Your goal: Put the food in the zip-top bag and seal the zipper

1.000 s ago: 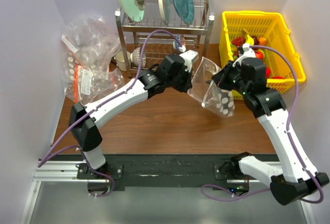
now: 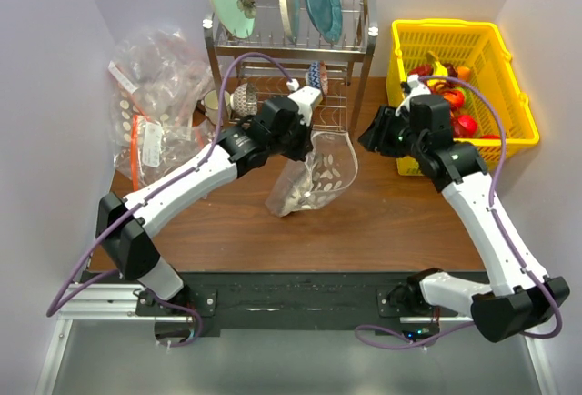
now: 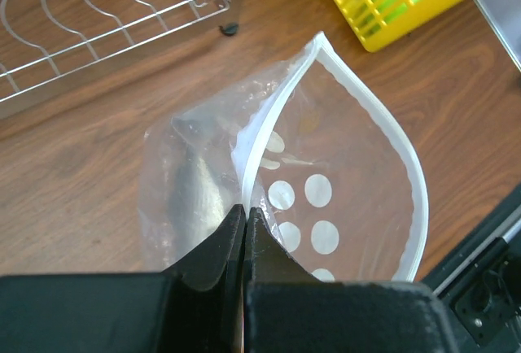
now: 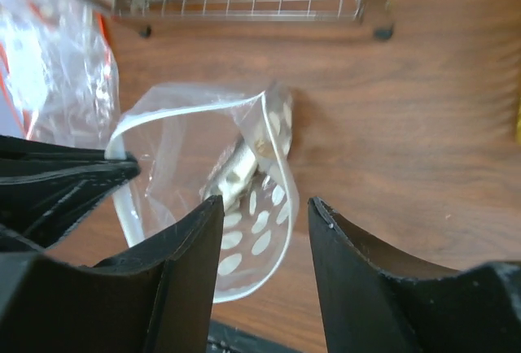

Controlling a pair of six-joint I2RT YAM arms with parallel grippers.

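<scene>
A clear zip top bag (image 2: 318, 177) with white dots hangs open over the wooden table below the dish rack, something pale inside it, hard to identify. My left gripper (image 2: 305, 154) is shut on its zipper rim; in the left wrist view the white strip (image 3: 407, 166) runs into the fingertips (image 3: 246, 213). My right gripper (image 2: 377, 136) stands open to the right of the bag, nothing between its fingers, which frame the bag's rim (image 4: 281, 263) from above in the right wrist view.
A yellow basket (image 2: 509, 113) with toy food stands at back right. The dish rack (image 2: 364, 22) with plates and cups is at the back, and more bags (image 2: 155, 95) lie at left. The front middle of the table is bare.
My left gripper moved left with the bag, which swung from right to middle. My right gripper let go of the bag and drew slightly left and up, now open.
</scene>
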